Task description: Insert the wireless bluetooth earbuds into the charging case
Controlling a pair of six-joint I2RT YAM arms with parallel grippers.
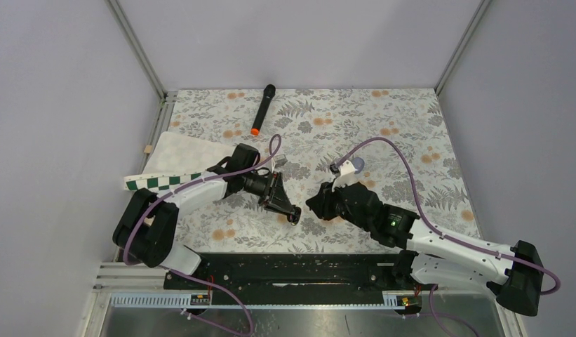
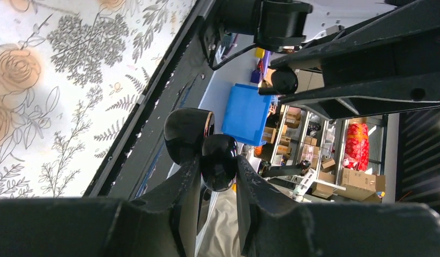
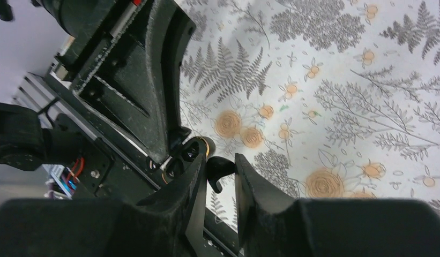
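Observation:
My left gripper is shut on the black charging case (image 2: pixel 186 134), whose glossy rounded parts stand up at its fingertips; in the top view the case (image 1: pixel 294 215) points down-right from the left gripper. My right gripper is shut on a small black earbud (image 3: pixel 220 169), stem downward. In the right wrist view the case (image 3: pixel 191 152) shows beyond the earbud, up-left of it, partly behind the left gripper. From above, the right gripper (image 1: pixel 313 205) is just right of the case, apart from it.
A black microphone (image 1: pixel 264 109) lies at the back. A white mat (image 1: pixel 179 151) with a green-and-white checkered edge is at the left. A small purple oval object (image 1: pixel 358 163) is partly behind the right arm. The back-right tabletop is clear; the table's front edge is close below both grippers.

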